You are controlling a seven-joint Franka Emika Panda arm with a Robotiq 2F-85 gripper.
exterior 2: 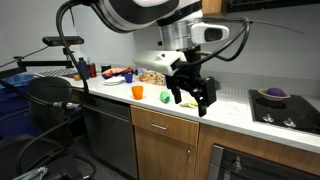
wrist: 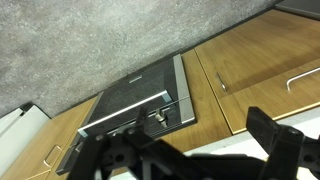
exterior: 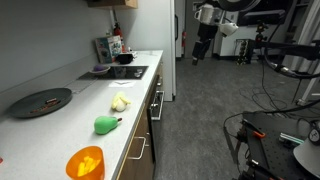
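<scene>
My gripper is open in the wrist view, its two dark fingers wide apart with nothing between them. Below it are wooden cabinet fronts and a dark oven door. In exterior view 2 the gripper point(exterior 2: 190, 104) hangs in front of the counter, pointing down. On the white counter, in exterior view 1, stand an orange bowl point(exterior: 73, 167) with yellow things inside, a green object point(exterior: 106, 125) and a pale yellow item point(exterior: 121, 103). The gripper touches none of these.
A black pan point(exterior: 40, 103) lies on the counter's wall side. Farther along is a cooktop point(exterior: 133, 73) with a purple-topped item point(exterior: 100, 70). A sheet of white paper point(exterior: 121, 84) lies before it. Open floor point(exterior: 200, 125) runs beside the cabinets.
</scene>
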